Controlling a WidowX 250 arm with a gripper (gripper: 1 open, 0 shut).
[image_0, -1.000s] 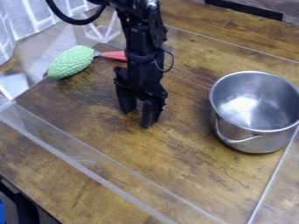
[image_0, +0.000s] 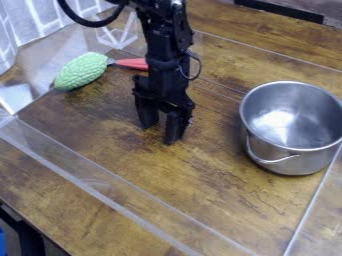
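My black gripper (image_0: 163, 120) is lowered to the wooden table in the middle of the view, its fingers pointing down at the surface. Its two fingers are apart, with nothing between them. Behind it to the left lies a green bumpy vegetable toy (image_0: 78, 72), with a red object (image_0: 131, 64) partly hidden by my arm. To the right stands a steel pot (image_0: 290, 128) with a handle on its near side.
The near part of the wooden table (image_0: 160, 190) is bare. Clear strips run along its left and right edges. A pale curtain (image_0: 34, 30) hangs at the back left.
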